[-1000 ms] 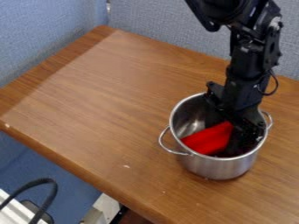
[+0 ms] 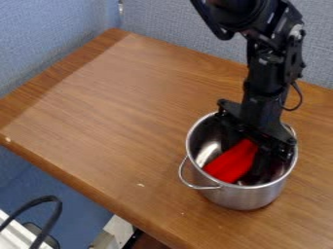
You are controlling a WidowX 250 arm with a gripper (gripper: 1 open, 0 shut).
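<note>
A steel pot [image 2: 240, 195] with loop handles stands on the wooden table at the right front. A red elongated object [image 2: 232, 160] lies inside it. My black gripper [image 2: 254, 141] reaches down into the pot from above, over and beside the red object. Its fingertips are dark against the pot's interior, so I cannot see whether they are open or closed on it.
The wooden table [image 2: 117, 107] is clear across its left and middle. Its left edge drops to a blue floor with cables at the lower left. A grey padded wall runs behind.
My arm and gripper have shifted slightly left. The red object now sits more steeply angled in the pot.
</note>
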